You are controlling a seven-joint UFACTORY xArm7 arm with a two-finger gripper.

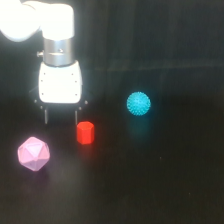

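My gripper [61, 117] points down from the white arm at the upper left. Its two thin dark fingers stand apart, with nothing seen between them; it is open. A small red block [85, 133] sits on the dark surface, just right of the gripper and nearer the camera. To the left and nearer still lies a pink faceted ball [33, 153]. Farther right, a light-blue bumpy ball [138, 103] rests by itself. All three objects are apart from each other, and whether the right finger is above or level with the red block I cannot tell.
The dark tabletop [160, 180] is otherwise bare across the front and the right. Behind it hangs a dark, folded backdrop [160, 40]. No container or other obstacle shows.
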